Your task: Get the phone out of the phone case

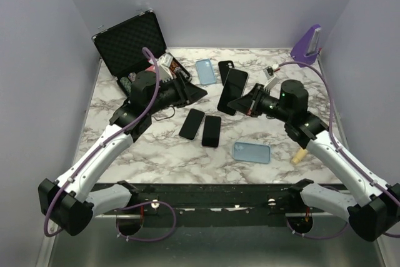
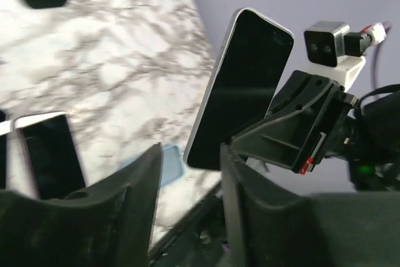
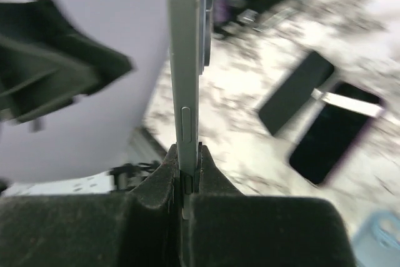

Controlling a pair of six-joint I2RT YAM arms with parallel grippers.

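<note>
A black-fronted phone [image 1: 234, 91] is up in the air, its lower part gripped by my right gripper [image 1: 236, 105]. The right wrist view shows the phone's silvery edge [image 3: 184, 85] on end, with the fingers shut on it; no case shows around it. A light blue phone case [image 1: 251, 152] lies on the table's front right, below the right arm. Left of the phone, my left gripper [image 1: 204, 94] is apart from it. In the left wrist view its fingers [image 2: 140, 176] stand apart, nothing held between them.
Two black phones [image 1: 191, 124] [image 1: 211, 131] lie mid-table. Behind are a second light blue case [image 1: 205, 72] and a black one [image 1: 225, 65]. An open black briefcase [image 1: 131, 39] stands back left, a purple stand [image 1: 305, 45] back right. The table's front left is clear.
</note>
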